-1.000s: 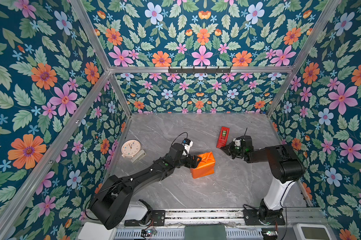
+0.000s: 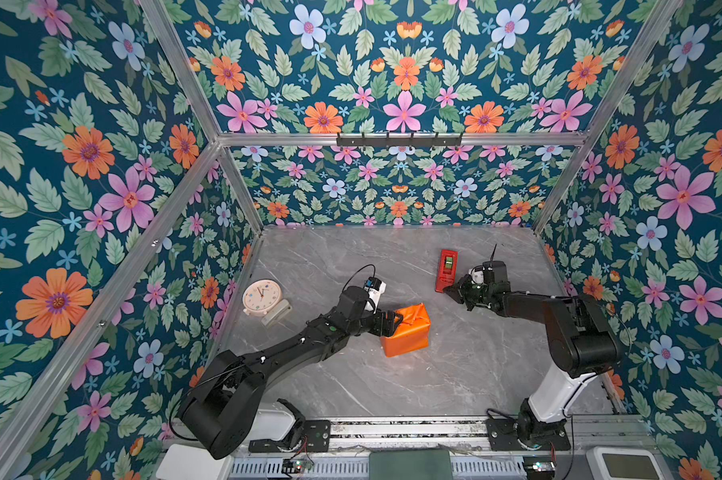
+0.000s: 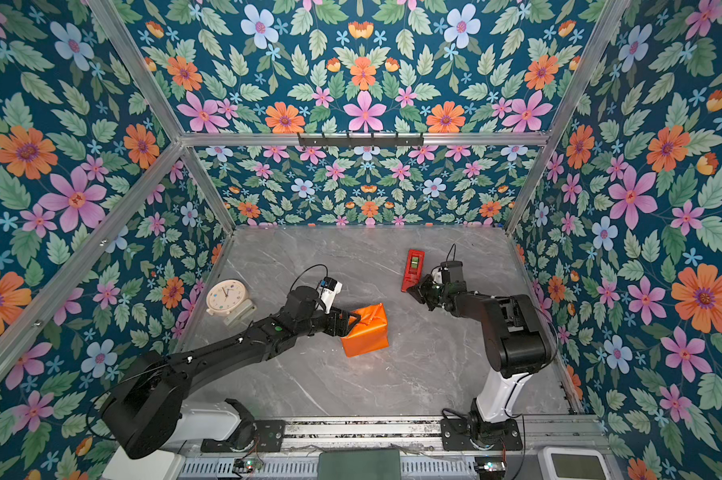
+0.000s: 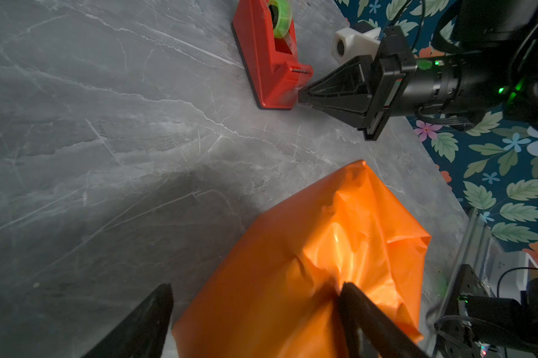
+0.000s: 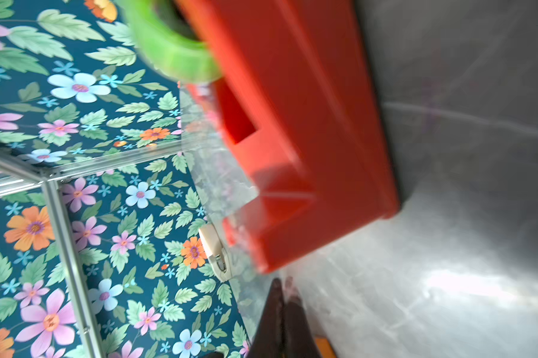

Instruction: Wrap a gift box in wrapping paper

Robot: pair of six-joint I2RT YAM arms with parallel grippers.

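The gift box wrapped in orange paper (image 2: 406,340) stands mid-table, its folded flap (image 4: 364,238) on top, by my left gripper. My left gripper is open over it; one finger (image 4: 370,325) lies against the creased paper, the other is beyond the opposite edge. At the cutter end of the red tape dispenser (image 5: 316,149), my right gripper is shut, tips close to the blade. Whether a clear strip of tape sits between those tips is too blurred to tell. A green tape roll (image 5: 170,44) sits in the dispenser.
A round clock (image 2: 261,297) lies at the table's left side. Bare grey table (image 2: 353,248) stretches behind the box and in front of it. Patterned walls enclose the back and sides.
The dispenser has turned slightly and become more upright in the top left view. My right gripper has shifted a little rightward and back. The left arm and box look still.
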